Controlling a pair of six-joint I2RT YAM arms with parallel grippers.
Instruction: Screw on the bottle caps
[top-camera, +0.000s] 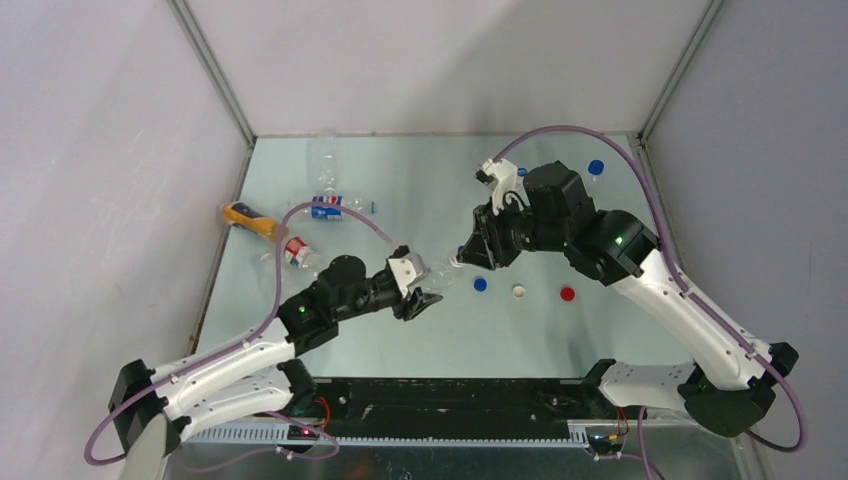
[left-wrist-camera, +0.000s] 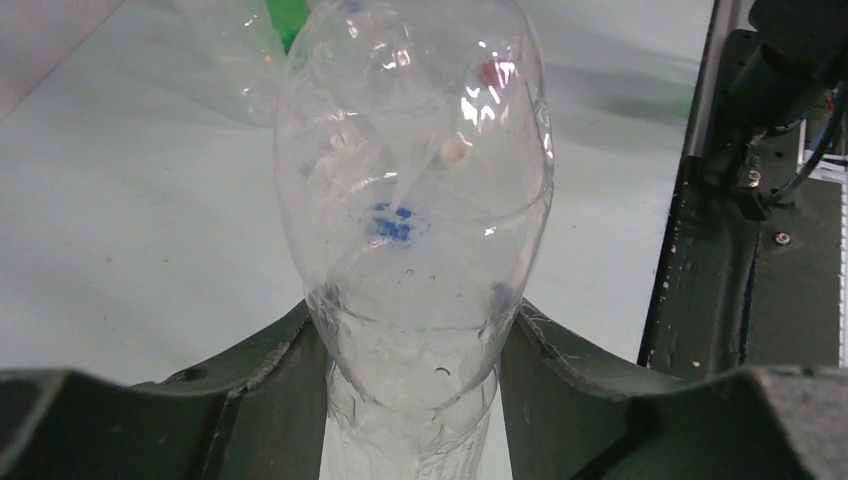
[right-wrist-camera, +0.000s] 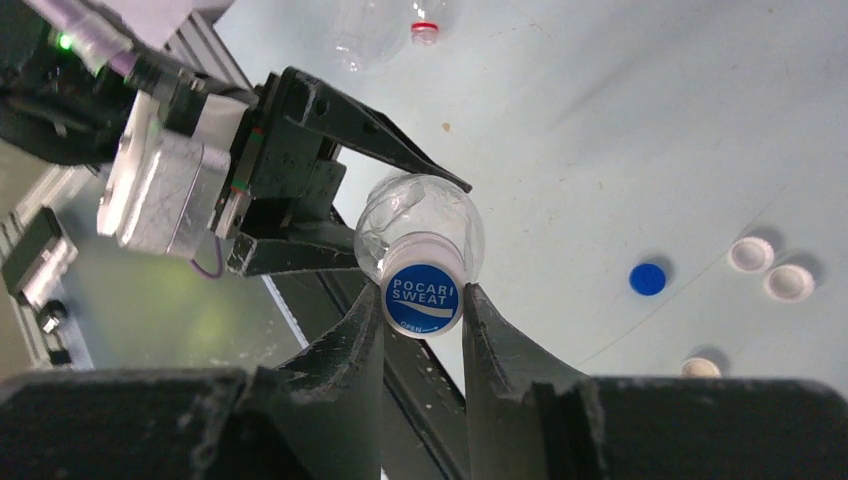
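A clear plastic bottle (top-camera: 442, 273) (left-wrist-camera: 410, 220) lies held in mid-air between my two grippers. My left gripper (top-camera: 420, 295) is shut on its body. My right gripper (top-camera: 470, 255) is shut at the neck end, where a blue POCARI SWEAT cap (right-wrist-camera: 420, 298) shows between the fingertips; whether it is fully seated I cannot tell. Loose caps lie on the table: blue (top-camera: 480, 284) (right-wrist-camera: 647, 279), cream (top-camera: 518, 291) and red (top-camera: 567, 294), with white ones (right-wrist-camera: 750, 255) also in the right wrist view.
Several bottles, including an orange one (top-camera: 245, 219) and a labelled one (top-camera: 327, 208), lie at the table's left. More capped bottles (top-camera: 595, 172) stand at the back right, partly behind my right arm. Bare table (top-camera: 420, 350) lies in front.
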